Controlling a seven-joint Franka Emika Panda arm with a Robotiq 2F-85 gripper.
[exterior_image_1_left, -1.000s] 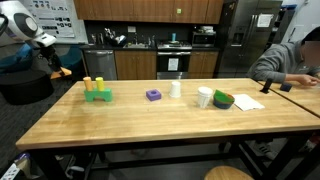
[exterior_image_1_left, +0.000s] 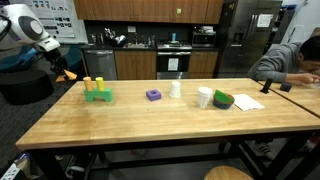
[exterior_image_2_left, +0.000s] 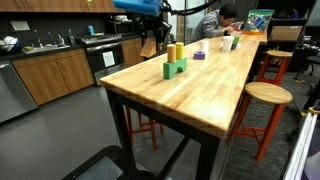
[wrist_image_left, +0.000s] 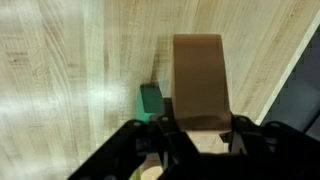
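An orange-brown block (wrist_image_left: 200, 75) is held in my gripper, which is shut on its near end in the wrist view. In exterior view 2, the same block (exterior_image_2_left: 148, 47) hangs below the gripper (exterior_image_2_left: 148, 36), near the table's corner. A green block piece (exterior_image_2_left: 175, 69) with one tan and one yellow cylinder (exterior_image_2_left: 180, 51) standing on it rests on the table close by. From exterior view 1, the held block (exterior_image_1_left: 69, 74) is left of the green piece (exterior_image_1_left: 98, 95) and apart from it. Only part of the green piece (wrist_image_left: 149, 101) shows in the wrist view.
Farther along the wooden table (exterior_image_1_left: 150, 122) are a purple block (exterior_image_1_left: 153, 95), white cups (exterior_image_1_left: 204, 97) and a green bowl (exterior_image_1_left: 223, 100) with things in it. A person (exterior_image_1_left: 290, 65) sits at the far right end. The table's front middle is clear.
The gripper with the orange-brown block has shifted slightly right and down in exterior view 1. The green piece and the table items have stayed put.
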